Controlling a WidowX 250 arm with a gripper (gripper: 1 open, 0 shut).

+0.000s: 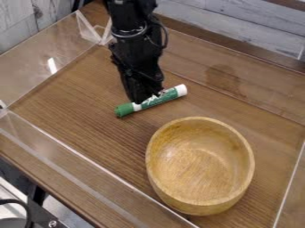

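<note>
My black gripper [138, 89] hangs from the top of the camera view, just above a green marker-like stick [152, 101] with a white end, which lies diagonally on the wooden table. The fingertips are dark and small, so whether they are open or touch the stick is unclear.
A large tan oval bowl [201, 165] stands at the lower right. The wooden table [71, 125] is clear to the left and behind at the right. Clear edging runs along the left, with a cable at the lower left.
</note>
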